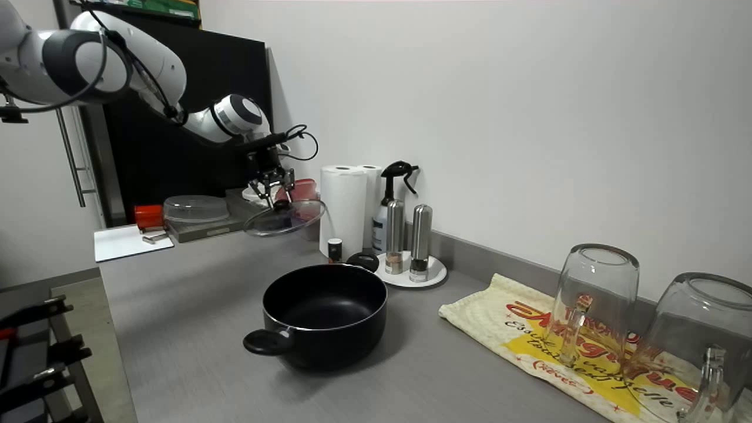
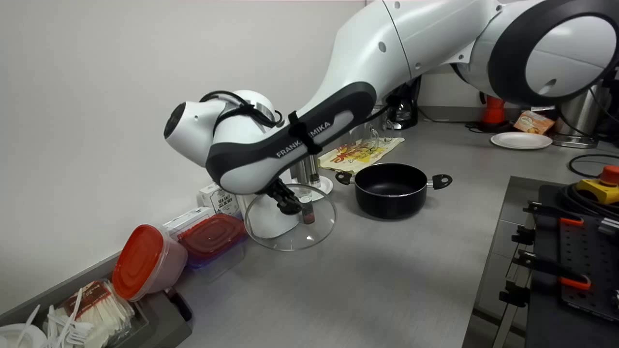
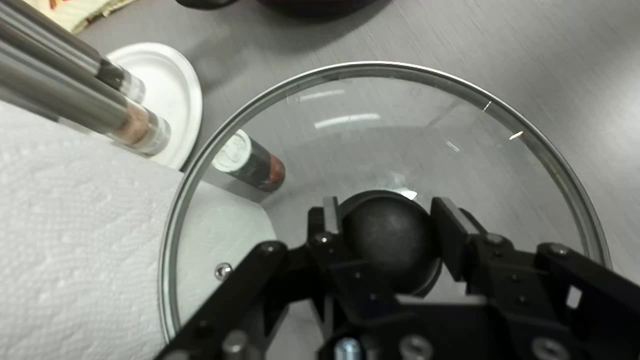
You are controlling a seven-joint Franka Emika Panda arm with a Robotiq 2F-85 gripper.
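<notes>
A round glass lid [image 3: 384, 138] with a metal rim hangs in the air above the counter, a little tilted. My gripper is shut on its black knob [image 3: 390, 237], one finger on each side. In exterior view 1 the lid [image 1: 264, 227] is in front of the paper towels, back left of the black pot [image 1: 328, 352]. The pot stands uncovered on the counter and looks empty, a handle on either side. Seen from exterior view 2, the lid [image 2: 316, 235] is left of the pot [image 2: 391, 200], apart from it.
Close beside the lid stand paper towel rolls [image 1: 343, 211], a small spice jar [image 1: 335, 250] and two grinders [image 1: 420, 243] on a white plate [image 1: 435, 275]. Red-lidded containers [image 2: 214, 235] lie behind. Front counter space is clear.
</notes>
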